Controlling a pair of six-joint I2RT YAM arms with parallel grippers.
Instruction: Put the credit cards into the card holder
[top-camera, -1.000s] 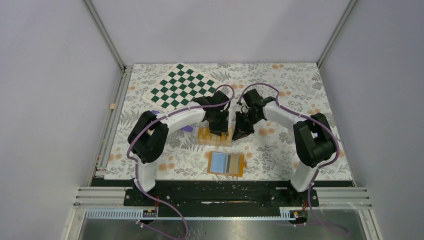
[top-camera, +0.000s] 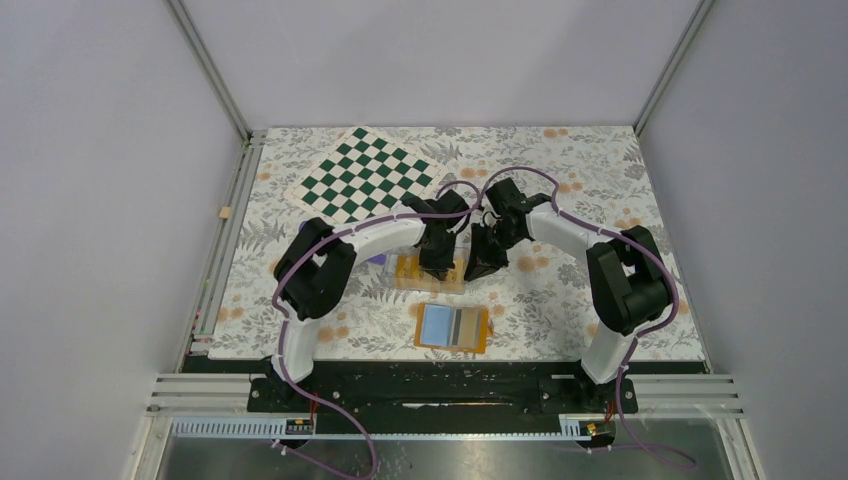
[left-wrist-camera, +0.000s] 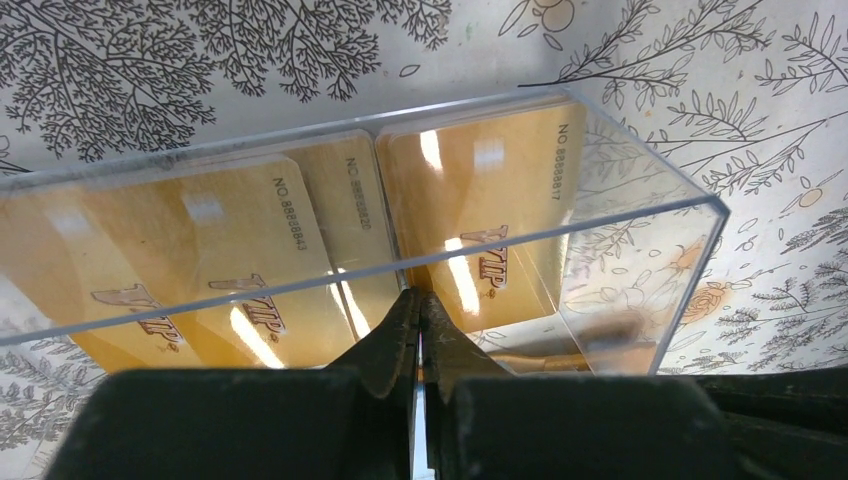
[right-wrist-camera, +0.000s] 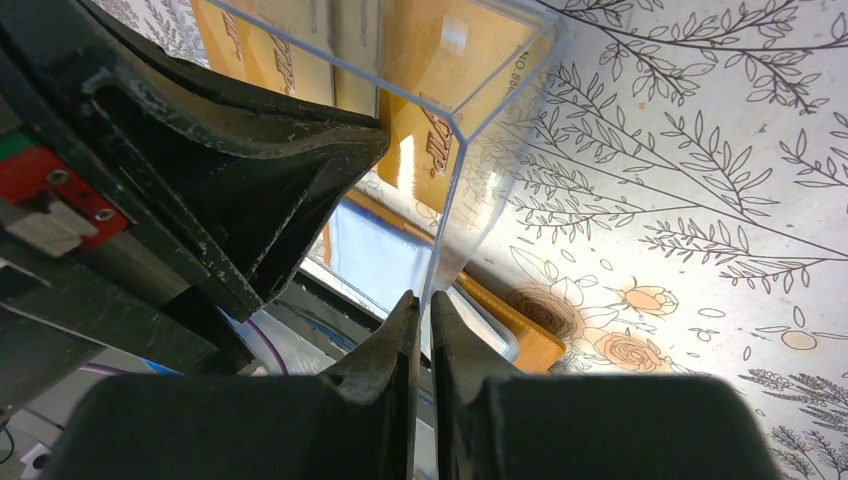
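A clear acrylic card holder (left-wrist-camera: 640, 215) holds gold credit cards (left-wrist-camera: 480, 170) in stacks, also visible under the arms in the top view. My left gripper is shut, its fingertips low at the holder's near side against the cards, nothing seen between them. My right gripper is shut on the edge of the holder's clear end wall. In the top view both grippers meet over the holder, left of centre and right beside it.
An orange tray (top-camera: 480, 343) with blue and grey items lies in front of the holder. A green checkered board (top-camera: 362, 168) lies behind, with a purple object (top-camera: 376, 259) at the left. The table's right part is clear.
My left gripper and arm have shifted slightly to the right over the holder since a second ago. The right arm and the holder look unmoved.
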